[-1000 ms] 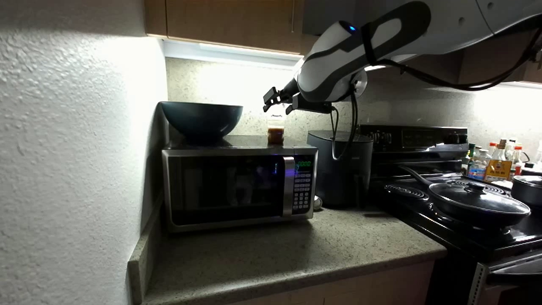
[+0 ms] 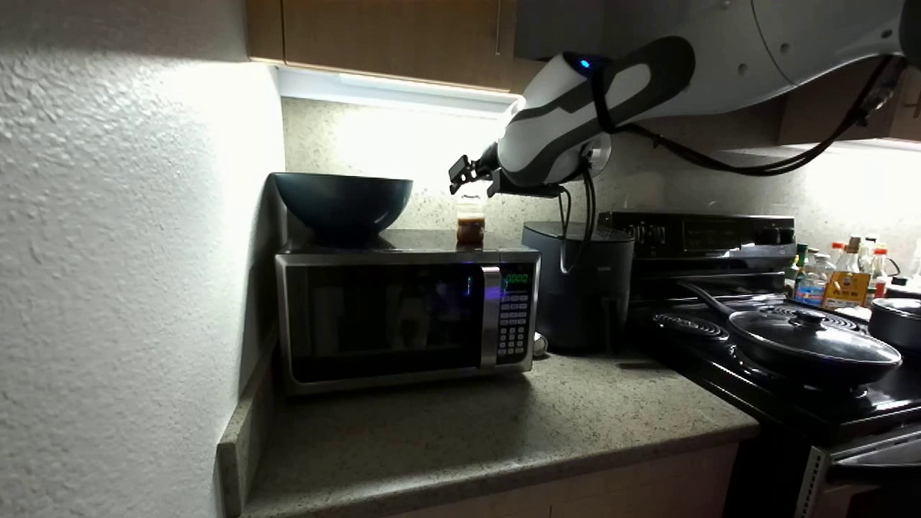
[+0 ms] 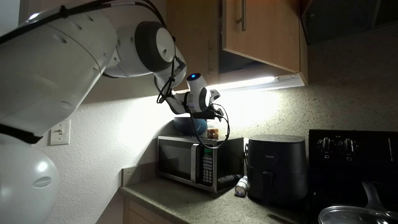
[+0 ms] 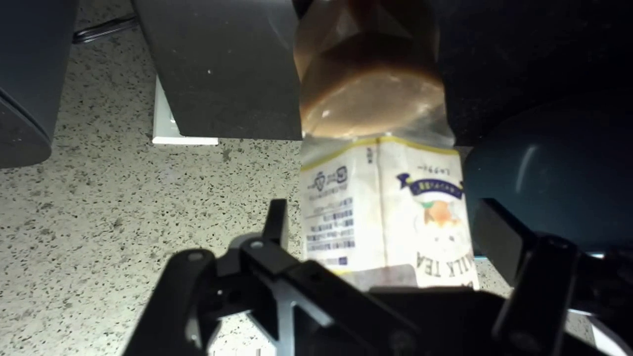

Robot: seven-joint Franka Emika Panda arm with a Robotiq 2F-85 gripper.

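A clear bottle with brown liquid at its bottom and a white milk tea label stands on top of the microwave, near its right end. My gripper is at the bottle's upper part, fingers open. In the wrist view the labelled bottle appears between the two spread fingers, with a visible gap on the left side. Whether the right finger touches it I cannot tell. The bottle's top is hidden behind the gripper's body.
A dark blue bowl sits left of the bottle on the microwave. The black air fryer stands to the right. Overhead are cabinets with a light strip. The counter in front is clear. A lidded pan rests on the stove.
The arm behind the gripper has come down and a little left, and the wrist's tilt has changed slightly. The fingers have moved only slightly. The bottle appears shifted a touch to the right.
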